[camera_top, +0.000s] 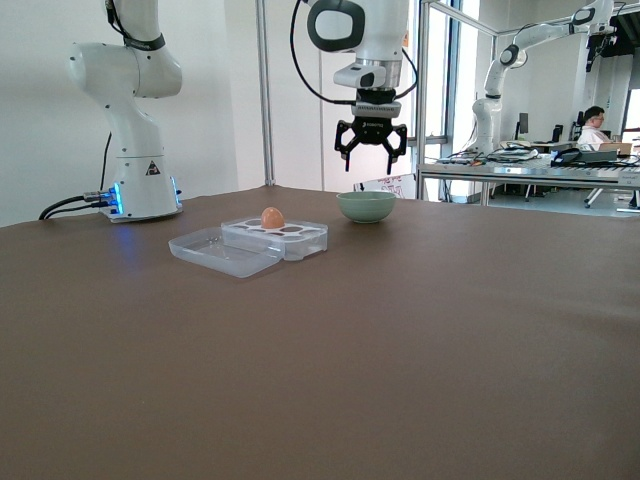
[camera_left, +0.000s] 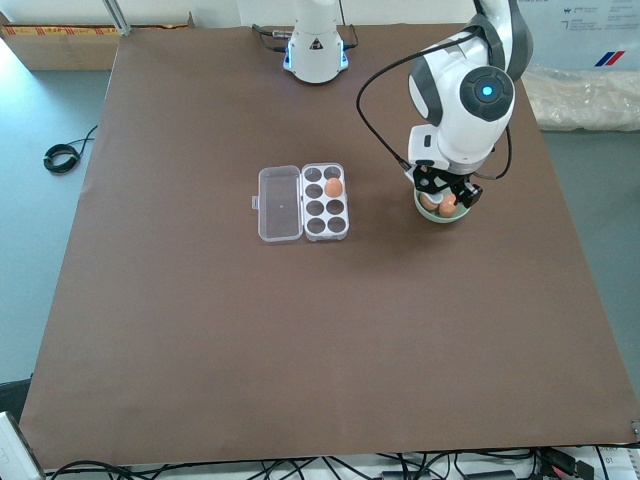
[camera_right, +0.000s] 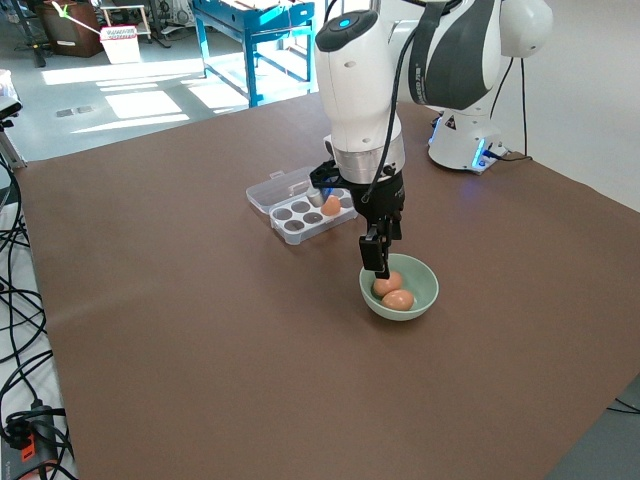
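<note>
A green bowl (camera_right: 422, 284) holds eggs (camera_right: 398, 300), at least two visible. Left of it in the left view, an egg carton (camera_left: 325, 207) with clear lid open has one egg (camera_left: 333, 188) in a cup, the other cups empty. My black gripper (camera_top: 369, 160) hangs above the bowl in the top view, fingers apart with nothing seen between them. In the right view it overlaps the bowl's back rim, and in the left view it partly hides the eggs.
My white arm's base (camera_left: 315, 58) stands at the table's back, with cables beside it. The brown table (camera_left: 320, 350) is bare across its front and middle.
</note>
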